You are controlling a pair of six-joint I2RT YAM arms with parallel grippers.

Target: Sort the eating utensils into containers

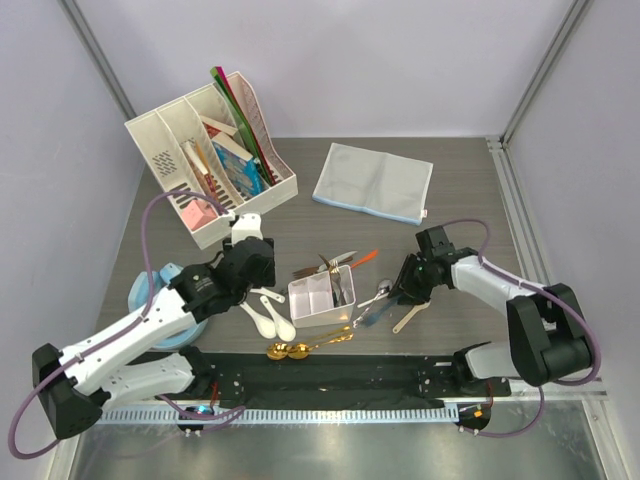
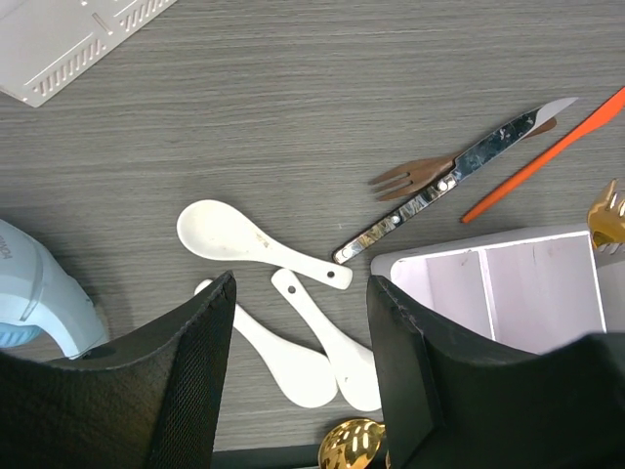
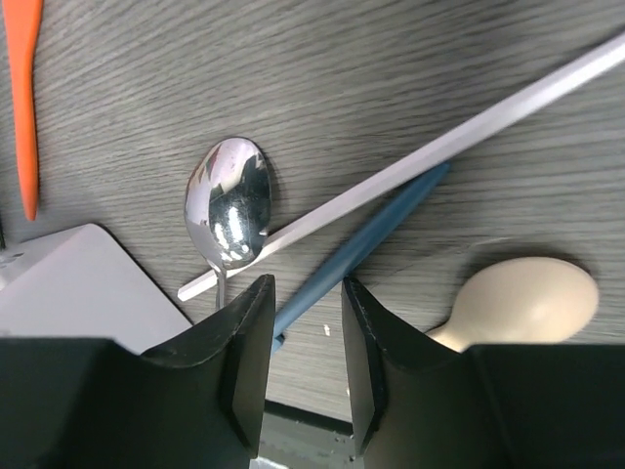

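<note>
My right gripper is low over a blue utensil (image 3: 361, 244), fingers apart on either side of it, beside a white stick (image 3: 439, 147), a metal spoon (image 3: 227, 195) and a wooden spoon (image 3: 522, 298). My left gripper stands open above white spoons (image 2: 225, 230), left of the divided white container (image 2: 532, 293), which holds some cutlery in the top view. A knife (image 2: 488, 147), a wooden fork (image 2: 420, 171) and an orange utensil (image 2: 566, 142) lie behind it; gold spoons (image 1: 298, 351) lie at the front edge.
A white organizer (image 1: 160, 150) with books stands at the back left, a pale cloth (image 1: 370, 180) at the back. Blue items (image 1: 145, 290) lie at the left. The right rear table is clear.
</note>
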